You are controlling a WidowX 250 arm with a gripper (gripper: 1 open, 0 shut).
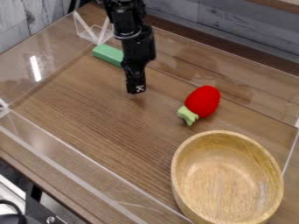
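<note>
The black robot arm reaches down from the top centre, with its gripper (135, 87) low over the middle of the wooden table (82, 131); it looks shut, with nothing visible between its fingers. Just behind and left of it lies a green block (107, 53), partly behind the arm. To the right lie a red object (202, 101) and a small pale green piece (188, 115) touching its lower left.
A large wooden bowl (226, 178) fills the front right. A clear plastic item (91, 24) is at the back left. The table's left middle and front are clear; a wall runs along the back.
</note>
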